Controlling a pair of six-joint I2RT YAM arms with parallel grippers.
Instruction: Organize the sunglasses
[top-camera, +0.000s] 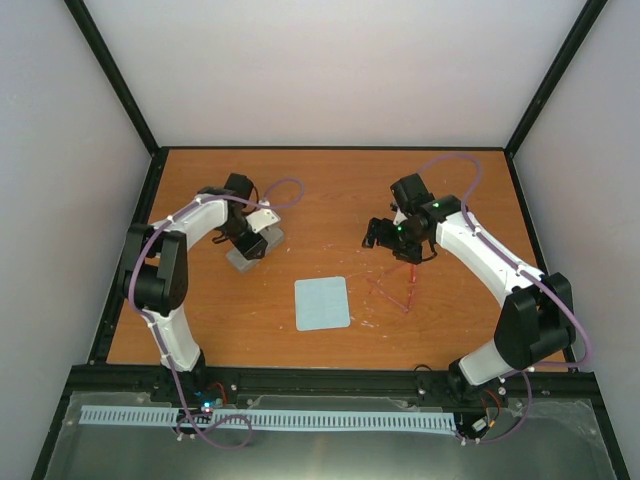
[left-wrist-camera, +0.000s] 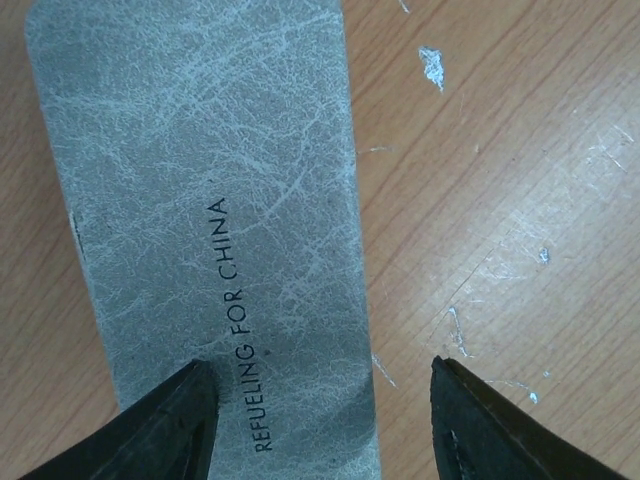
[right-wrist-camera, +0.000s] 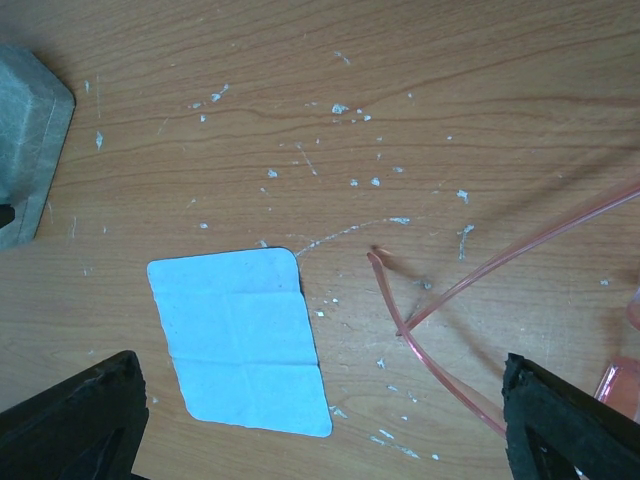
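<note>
A grey glasses case (left-wrist-camera: 210, 140) printed "REFUELING FOR CHINA" lies at the left of the table, beneath my left gripper, which stands open over its near end. My right gripper is open above the middle-right, nothing between its fingers. A pale blue cloth (top-camera: 321, 303) lies flat at the front middle. Pink translucent sunglasses (right-wrist-camera: 618, 385) lie below my right gripper, with thin temples crossing toward the cloth; much of them is cut off in the right wrist view and covered by the arm from above.
The wooden table (top-camera: 330, 200) is clear across its back middle and around the cloth. Dark frame rails border it, with walls at back and sides. Purple cables loop over both arms.
</note>
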